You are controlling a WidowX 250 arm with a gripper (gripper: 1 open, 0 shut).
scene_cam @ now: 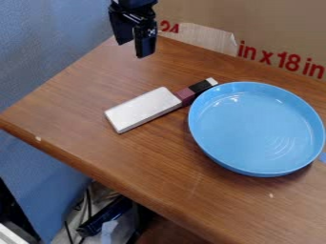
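Observation:
My black gripper (133,40) hangs at the top left, above the back of the wooden table and well apart from the objects on it; whether its fingers are open or shut is unclear. A light silver rectangular item (140,110) with a dark red and black section (195,91) at its far end lies diagonally on the tabletop. To its right lies a round blue plate (254,129).
A cardboard box (274,33) with red lettering stands behind the table (90,100). The left and front of the tabletop are clear. Cables and bags lie on the floor below the left edge.

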